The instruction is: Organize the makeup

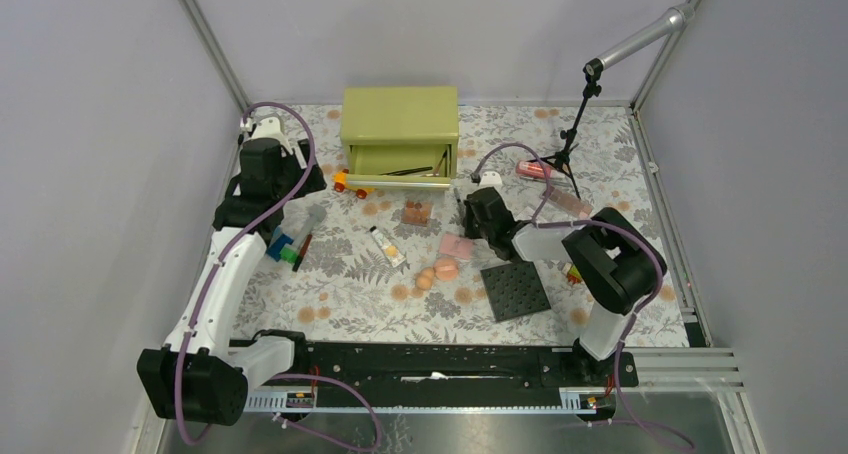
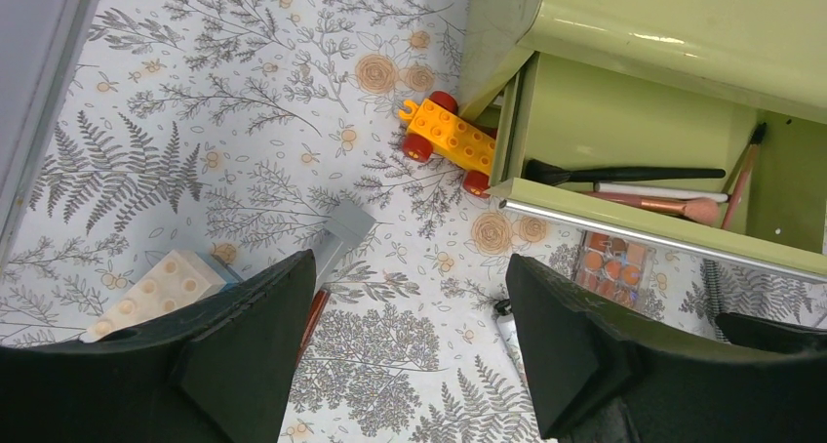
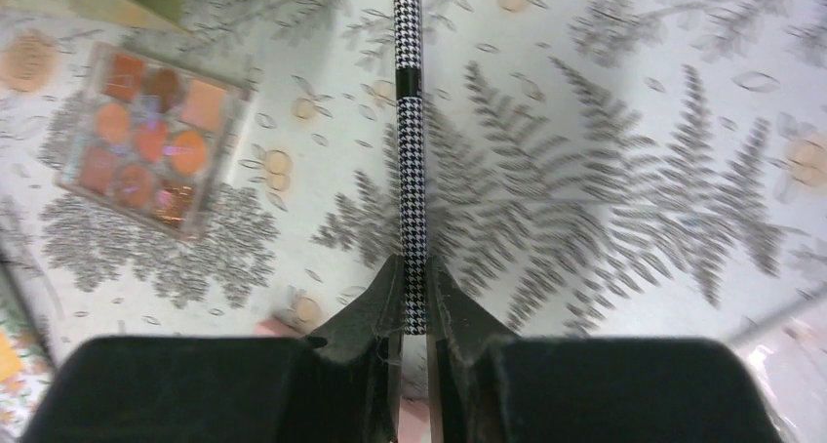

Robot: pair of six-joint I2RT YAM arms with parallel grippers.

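Observation:
In the right wrist view a slim houndstooth-patterned stick (image 3: pixel 411 160) with a black band has its near end pinched by my right gripper, which is shut on it. From above, the right gripper (image 1: pixel 468 219) is right of the clear palette of orange pans (image 1: pixel 416 213). The green box's drawer (image 2: pixel 624 101) stands pulled out and holds several brushes, among them a black brush (image 2: pixel 624 174) and a pink brush (image 2: pixel 663 205). My left gripper hangs open at the left side, its fingers wide apart and empty.
A yellow toy car (image 2: pixel 451 135) sits against the box's left side. A white tube (image 1: pixel 388 247), a pink square (image 1: pixel 456 247), round sponges (image 1: pixel 446 268) and a black textured pad (image 1: pixel 515 290) lie in front. A tripod (image 1: pixel 568 154) stands at right.

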